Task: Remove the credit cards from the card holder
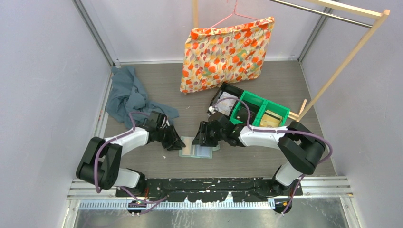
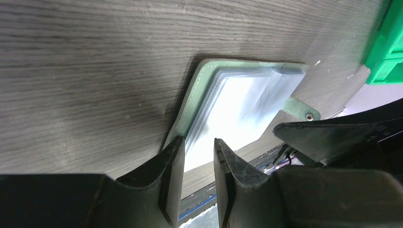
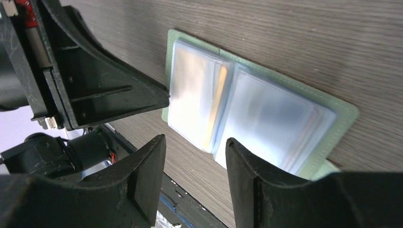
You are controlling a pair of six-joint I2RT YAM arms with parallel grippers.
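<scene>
An open mint-green card holder [image 1: 187, 154] lies flat on the table with clear sleeves on both halves; a tan strip [image 3: 216, 104] shows in one sleeve in the right wrist view. My left gripper is open at the holder's left edge, fingertips at the sleeves, nothing held. My right gripper is part open over the holder's right half, with no object visible between its fingertips. The right wrist view also shows the left gripper's dark body beside the holder's left side.
Green and black bins [image 1: 260, 104] stand behind the right arm. A grey-blue cloth [image 1: 123, 92] lies at the back left. A floral bag [image 1: 225, 52] hangs at the back. Bare table surrounds the holder.
</scene>
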